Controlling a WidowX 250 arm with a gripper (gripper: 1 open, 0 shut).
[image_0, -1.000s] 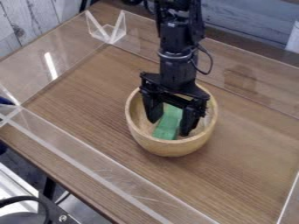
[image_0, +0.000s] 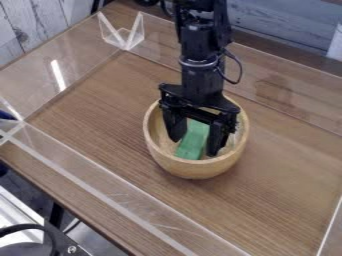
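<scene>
My gripper (image_0: 198, 124) reaches down from the top centre into a tan round bowl (image_0: 198, 168), its black fingers open and spread across the bowl's width. Inside the bowl, between and just below the fingers, lies a green object (image_0: 193, 141). Whether the fingers touch it I cannot tell. The rest of the bowl's contents is mostly hidden by the gripper.
The wooden table (image_0: 80, 120) is clear around the bowl. A clear, V-shaped plastic piece (image_0: 123, 32) stands at the back left. Dark cables and equipment lie at the lower left edge.
The gripper has shifted very slightly within the bowl; the bowl and green object look almost unchanged.
</scene>
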